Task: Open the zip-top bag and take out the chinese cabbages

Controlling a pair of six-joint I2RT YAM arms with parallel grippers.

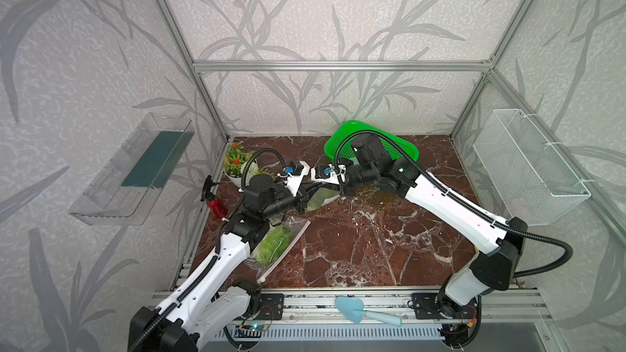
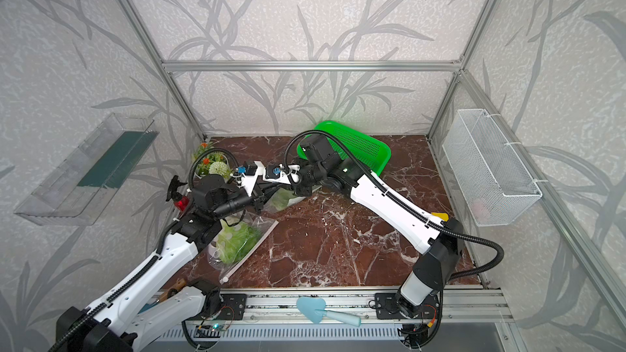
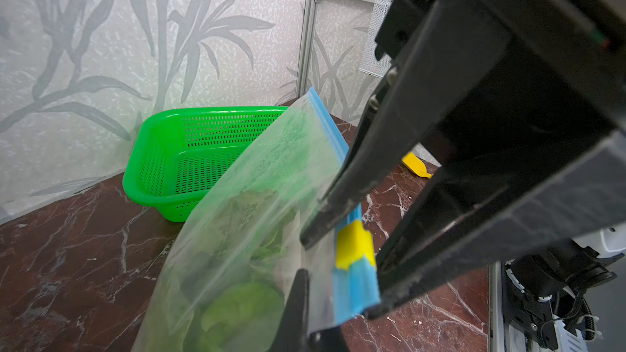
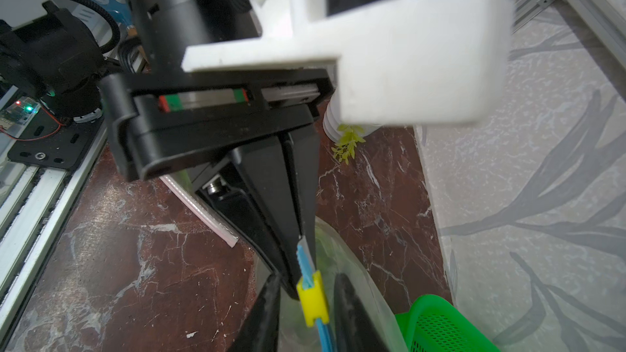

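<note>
A translucent zip bag with a blue zip strip hangs upright, and green cabbage shows dimly through its wall. My left gripper is shut on the corner of the bag at the zip's end. The yellow slider sits on the zip close to that corner. My right gripper has its fingers on either side of the zip around the slider, part open, with a gap still showing. Whether the zip is parted cannot be made out. From above, both grippers hide the bag's top.
A green basket stands at the back. Another clear bag with leafy greens lies at front left, near a red spray bottle and a potted plant. The table's middle and right are clear.
</note>
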